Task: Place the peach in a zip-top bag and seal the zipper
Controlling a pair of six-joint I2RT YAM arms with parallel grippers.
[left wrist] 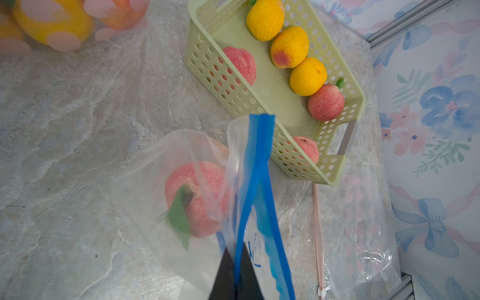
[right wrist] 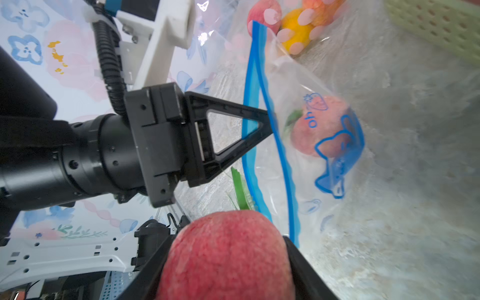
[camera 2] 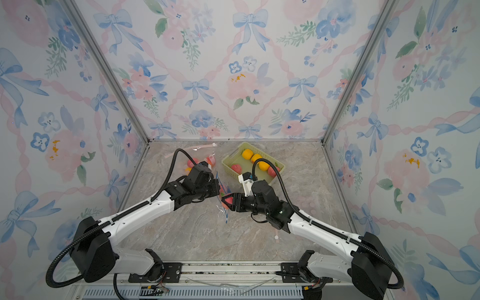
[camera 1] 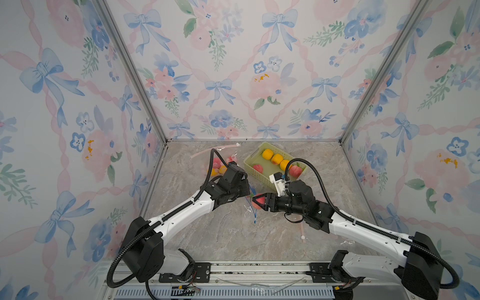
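My right gripper is shut on a red peach, held up close to the bag's zipper side. The clear zip bag has a blue zipper band, and my left gripper is shut on that edge. From the right wrist view, the left gripper's pointed fingers reach the blue strips, which stand partly apart. A second peach with a green leaf shows through the bag's film, seemingly inside it. Blue drawings mark the bag's side.
Behind the bag stands a green perforated basket with several peaches and yellow fruits. A bag of fruit with pink dots lies at the back left. In front of the basket, at the right, an empty dotted bag lies flat. The front table is clear except for the empty bag at the right.
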